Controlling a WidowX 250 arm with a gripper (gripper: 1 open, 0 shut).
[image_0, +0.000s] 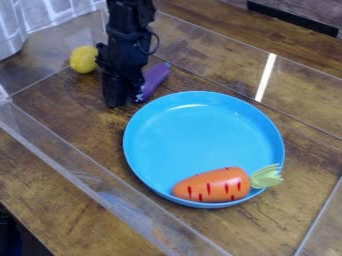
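The black robot gripper (123, 88) is low over the wooden table, left of a purple eggplant-like toy (152, 80) and behind the blue plate. Its fingertips are dark and hard to make out; I see nothing held. A yellow object (82, 60) lies left of the arm, toward the back. An orange toy carrot (211, 185) with a green top rests on the front part of the blue plate (201, 125).
The wooden table (254, 50) is open at the back right. A clear plastic edge runs diagonally along the left and front, and a white object (20, 25) stands at the back left corner.
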